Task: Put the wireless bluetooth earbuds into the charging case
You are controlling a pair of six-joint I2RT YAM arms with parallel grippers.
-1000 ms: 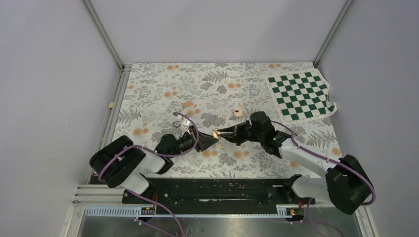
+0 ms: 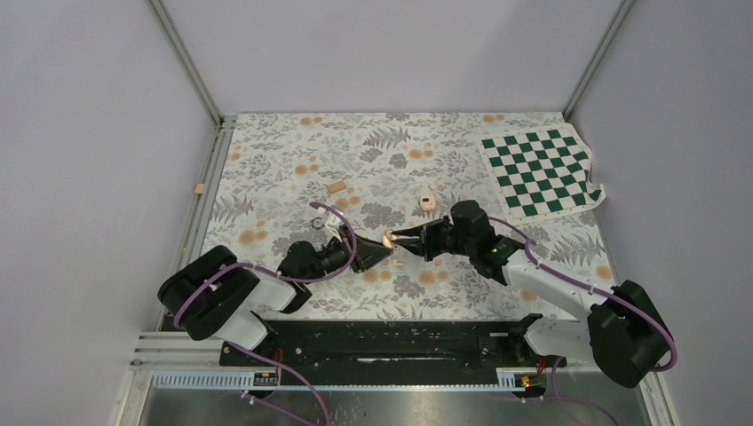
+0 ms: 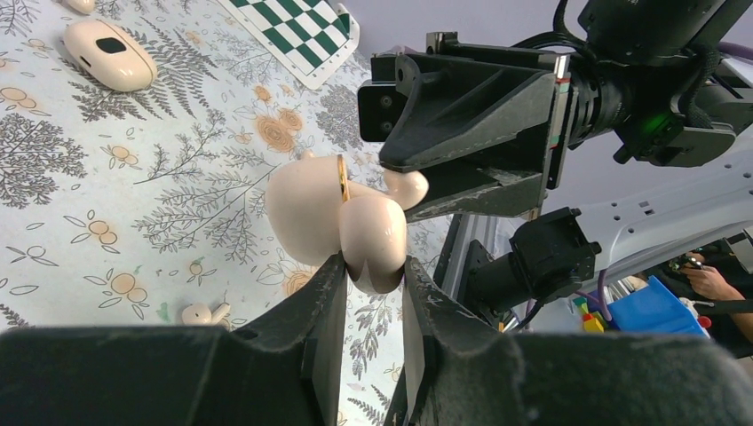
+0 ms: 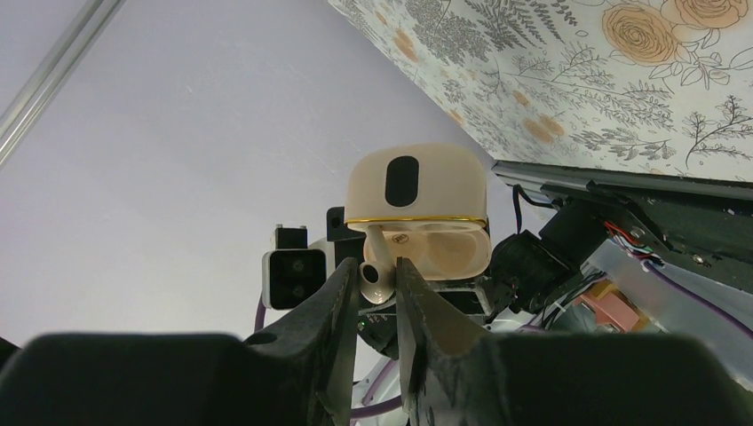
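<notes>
My left gripper is shut on a cream charging case [image 3: 302,209], its lid open, held in mid-air near the middle of the table in the top view. My right gripper is shut on a white earbud [image 4: 377,281], whose stem reaches into the case's opening under the gold-edged rim in the right wrist view; how far it is seated I cannot tell. In the left wrist view a small loose earbud [image 3: 197,313] lies on the cloth below the grippers.
A second cream case-like object [image 2: 427,203] with a dark window lies behind the grippers. A checkered mat [image 2: 540,170] is at the back right, a small tan block [image 2: 336,186] at the back left. The back of the floral table is otherwise mostly clear.
</notes>
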